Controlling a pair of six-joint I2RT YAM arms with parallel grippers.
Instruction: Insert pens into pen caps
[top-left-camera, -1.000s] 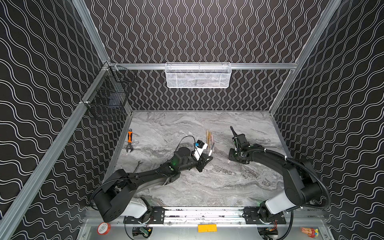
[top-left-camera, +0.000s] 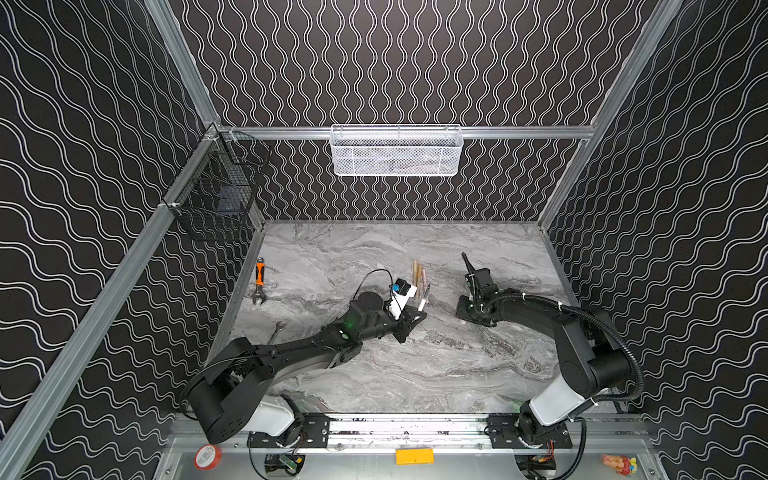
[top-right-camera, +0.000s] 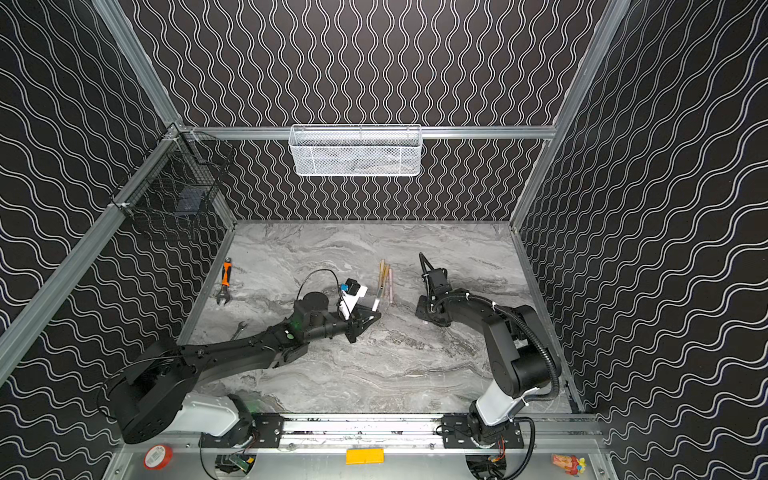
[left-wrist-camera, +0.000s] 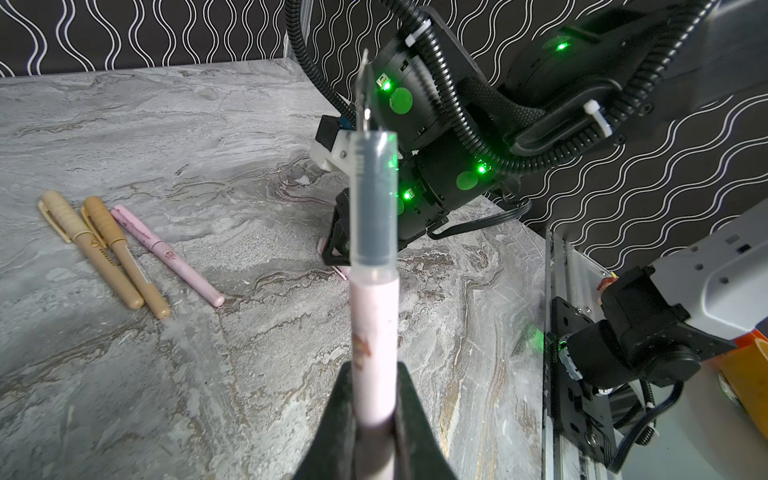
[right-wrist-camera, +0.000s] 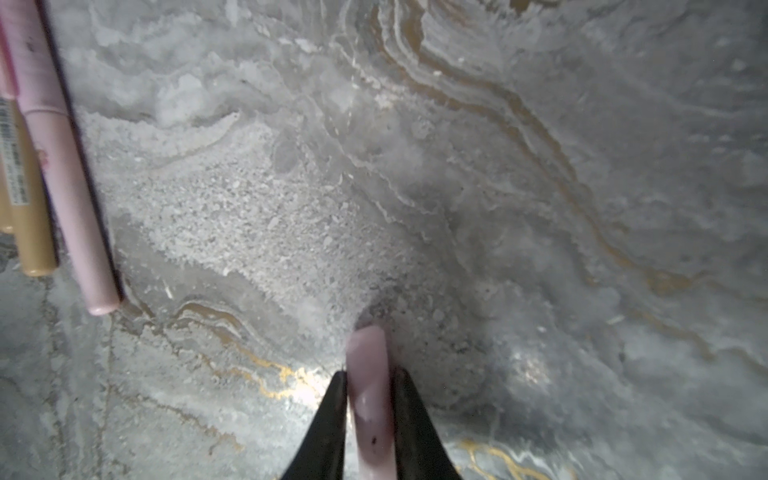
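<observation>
My left gripper is shut on an uncapped pen, its barrel pale pink, its clear section and thin metal tip pointing upward. In the right wrist view, a pink pen cap lies lengthwise between the fingers of my right gripper. They flank it closely; whether they press on it cannot be told. That gripper is low over the table, and the cap's lower part runs out of view. From the top left, the left gripper stands left of the right gripper, with open space between them.
Behind the left gripper lie two tan pens and a capped pink pen, side by side. An orange-handled wrench is at the far left. The front middle table is clear.
My right arm has shifted slightly, its elbow moving left and its gripper staying in nearly the same place. The left arm with the pen stays almost still.
</observation>
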